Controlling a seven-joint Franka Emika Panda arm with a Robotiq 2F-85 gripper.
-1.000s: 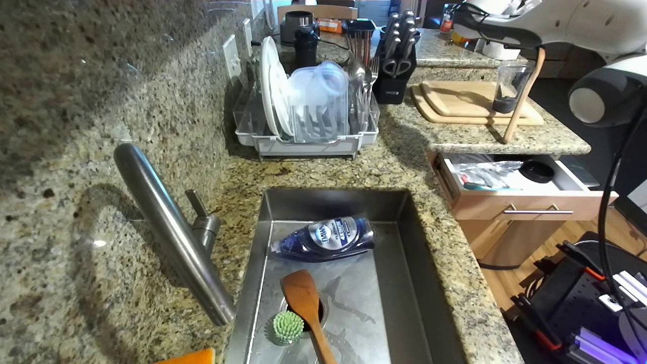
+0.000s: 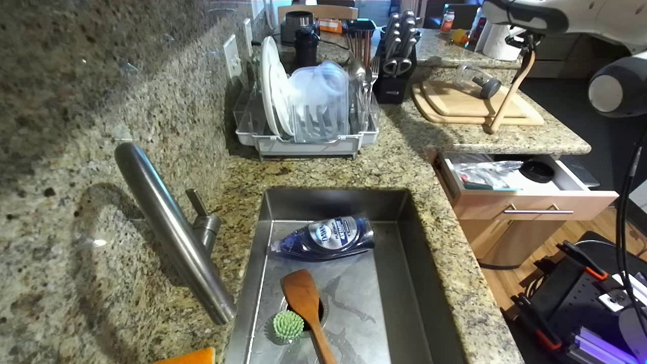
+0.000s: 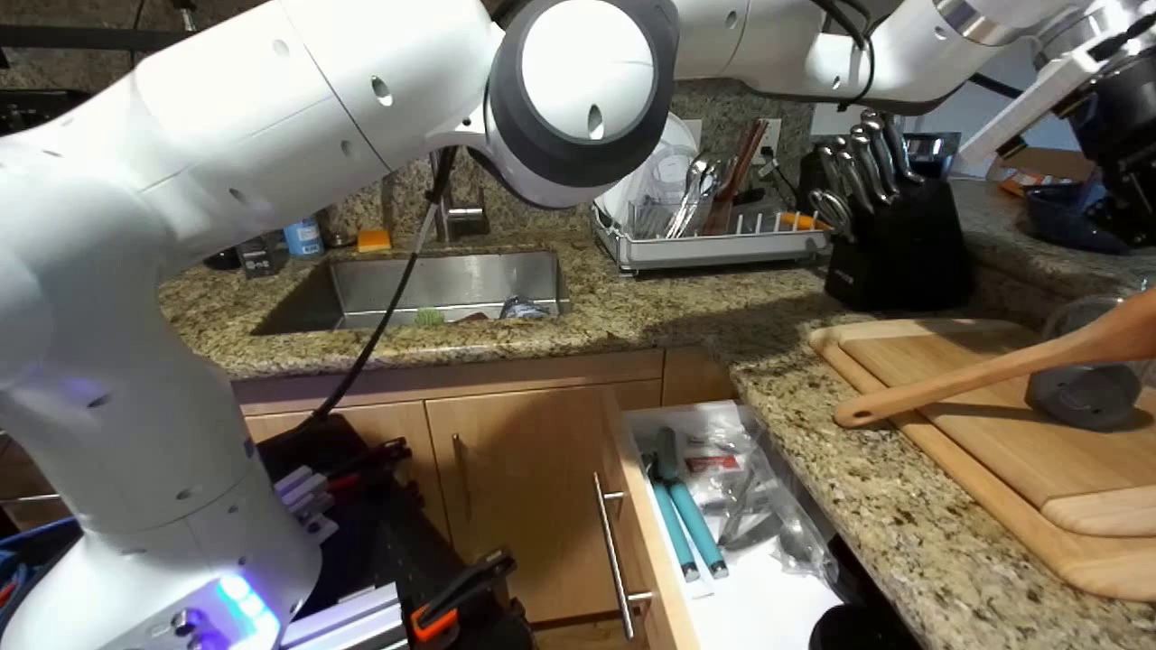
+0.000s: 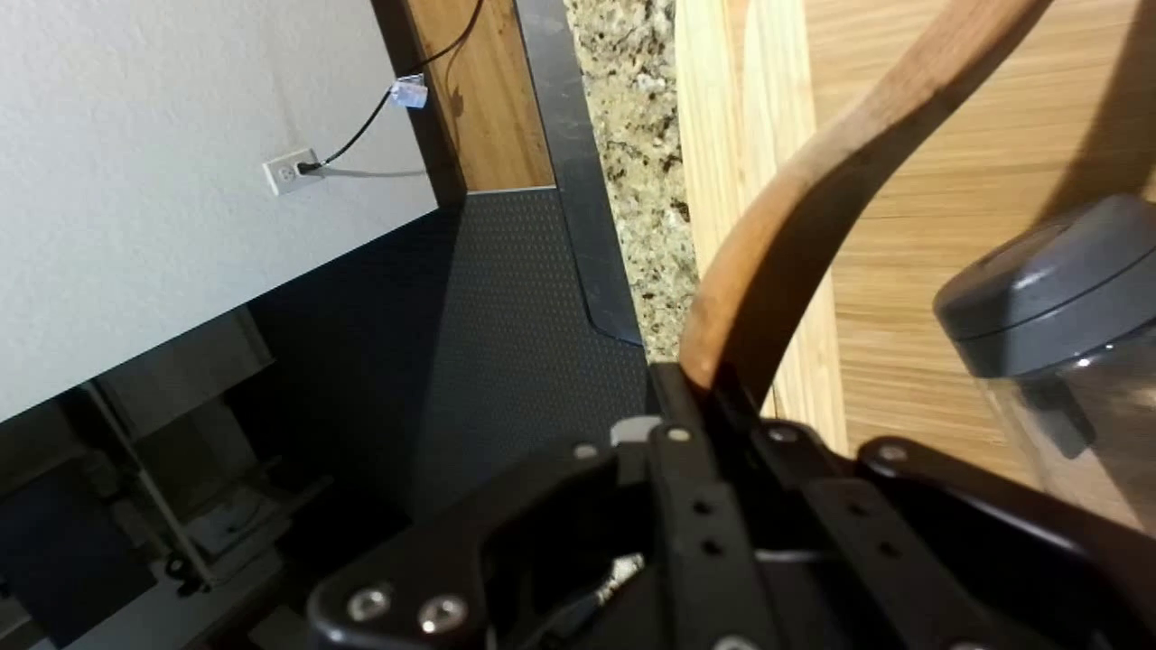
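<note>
My gripper is shut on a wooden utensil, whose long handle reaches out over the cutting boards. In exterior view 1 the utensil hangs slanting down from the gripper, its lower end near the front edge of the boards. A clear container with a dark grey end lies on its side on the upper cutting board. Exterior view 2 has the utensil passing in front of that container. Whether the two touch is hard to tell.
An open drawer juts out below the counter. Behind the boards stands a black knife block, with a loaded dish rack farther left. A second wooden utensil, a green brush and a blue soap bottle lie in the sink.
The clear container stood upright a second ago and now lies on its side, farther left. The held utensil's lower end has shifted left and is more slanted. The arm has moved too.
</note>
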